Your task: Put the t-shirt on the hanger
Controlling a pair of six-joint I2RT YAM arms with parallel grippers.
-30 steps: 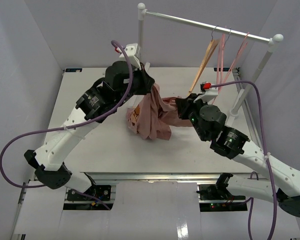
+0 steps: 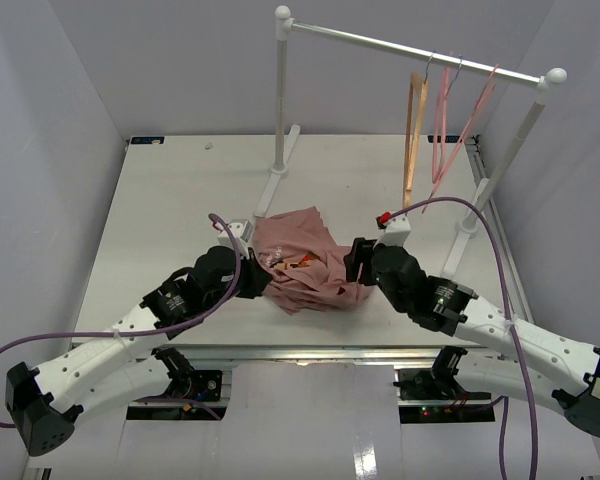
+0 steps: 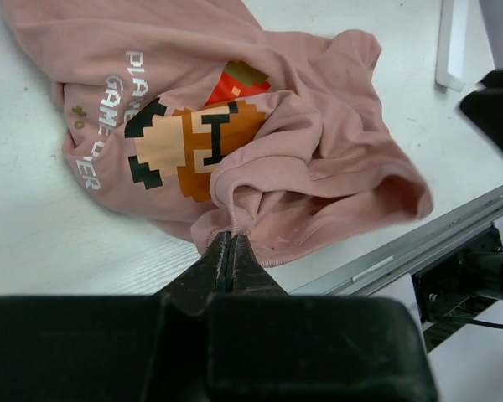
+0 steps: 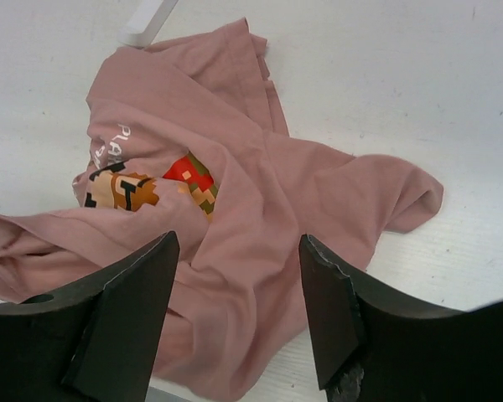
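The pink t-shirt (image 2: 300,245) lies crumpled on the white table, its pixel print showing in both wrist views. My left gripper is shut on the shirt's gathered near edge, low at the table's front-left of the pile. My right gripper hangs open above the right part of the shirt (image 4: 277,201), nothing between its fingers. The hangers, a wooden one (image 2: 415,135) and pink ones (image 2: 440,130), hang on the rail behind my right arm.
A white rack with rail (image 2: 380,45) spans the back, its feet (image 2: 277,175) on the table beside the shirt. The left part of the table (image 2: 155,210) is bare. A metal edge (image 2: 280,351) runs along the front.
My left gripper has come down and toward the front with the shirt, which now lies flatter on the table. My right gripper has opened and released the shirt; the wooden hanger has swung upright.
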